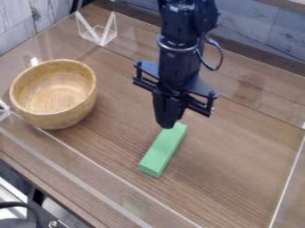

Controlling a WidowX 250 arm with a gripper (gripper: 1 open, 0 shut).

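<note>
The dark robot arm hangs down from the top centre, its gripper (167, 119) shut, with nothing visible between the fingers, above the wooden table. A green rectangular block (162, 150) lies flat on the table just below the gripper; whether they touch I cannot tell.
A tan bowl (53, 93) sits at the left. A clear plastic stand (98, 27) is at the back left. The table (238, 156) is clear at the right and back, with light edges along the right and back. A dark cable shows at the bottom left corner.
</note>
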